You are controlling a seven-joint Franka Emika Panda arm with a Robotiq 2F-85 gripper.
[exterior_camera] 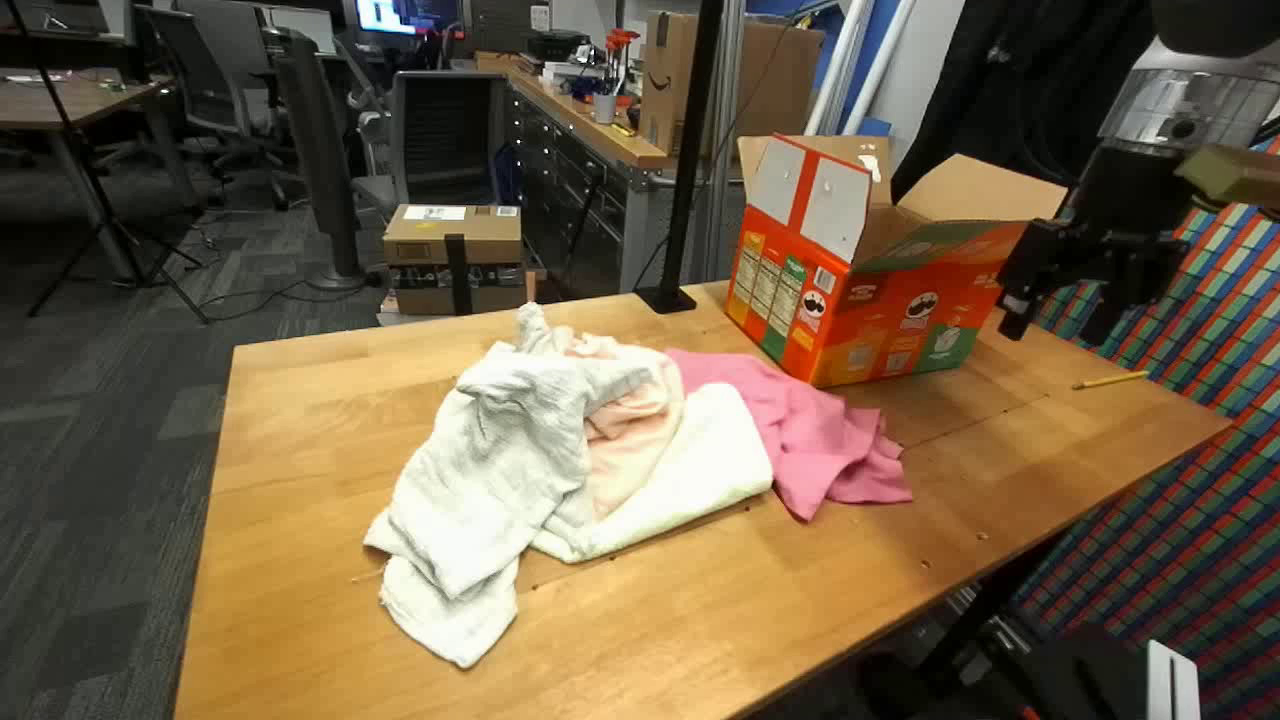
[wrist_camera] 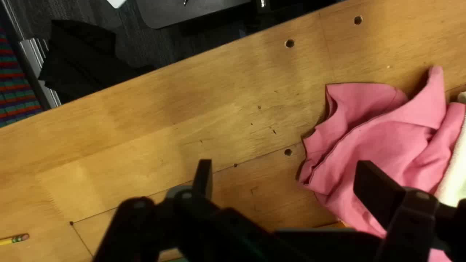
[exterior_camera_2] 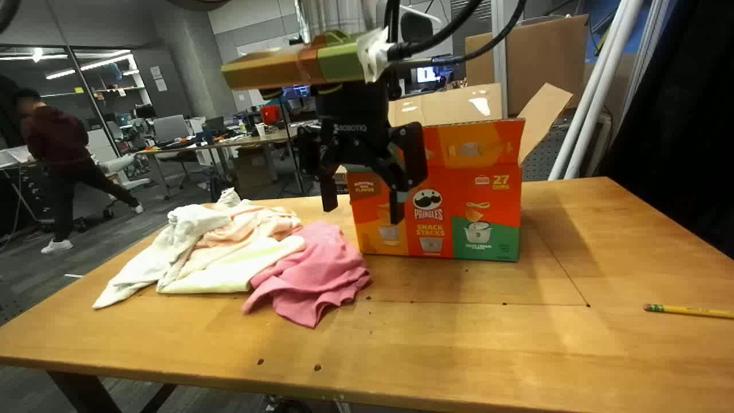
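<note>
My gripper (exterior_camera_2: 363, 210) hangs open above the table, with nothing between its fingers. A crumpled pink cloth (exterior_camera: 816, 438) lies at one end of a pile of cloths. Beside it are a white cloth (exterior_camera: 690, 480), a peach cloth (exterior_camera: 632, 434) and a grey-white cloth (exterior_camera: 486, 468), partly overlapping. In the wrist view, one finger (wrist_camera: 378, 187) appears over part of the pink cloth (wrist_camera: 393, 144), while the other shows over bare wood. Behind the gripper in exterior view 2 stands an orange Pringles box (exterior_camera_2: 440, 227) with its flaps up; its inside is hidden.
A yellow pencil (exterior_camera_2: 688, 312) lies on the wooden table (exterior_camera_2: 468, 344), away from the cloths. A black post (exterior_camera: 667, 299) rises at the table's far edge near the box. Bare wood stretches along the front side. Someone (exterior_camera_2: 62, 151) walks in the background.
</note>
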